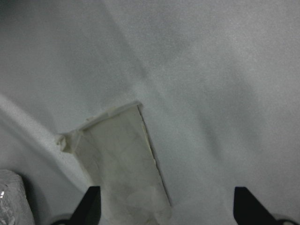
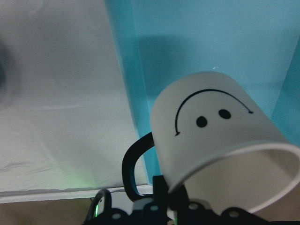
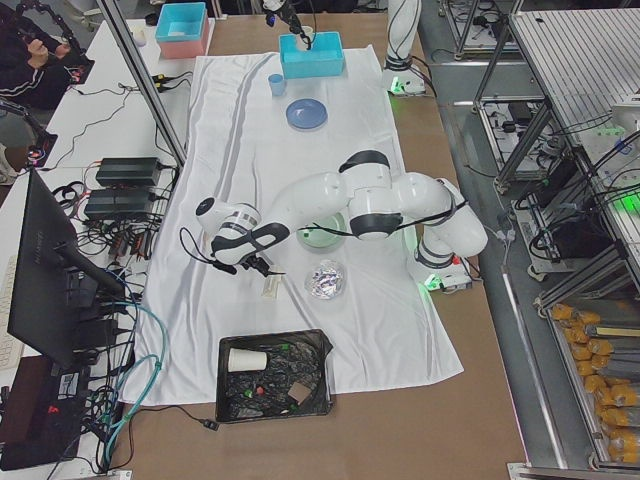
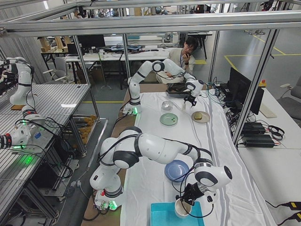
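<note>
A flattened pale paper cup [image 1: 119, 159] lies on the white cloth, beneath my left gripper, which stands open with nothing between its fingers. A crumpled foil item [image 1: 11, 199] sits to the left of the paper cup in the left wrist view. My right gripper is shut on a white mug [image 2: 206, 122] with a smiley drawing and black handle, at its rim side. The mug is tilted over the cyan bin [image 2: 164, 42] at the cloth's far end in the camera left view.
A blue plate [image 3: 306, 114], a blue cup [image 3: 277, 85], a green plate [image 4: 169, 119] and a beige plate holding something yellow [image 4: 200, 117] are on the cloth. A black bin [image 3: 274, 404] stands at the near edge. Cloth between plates is largely clear.
</note>
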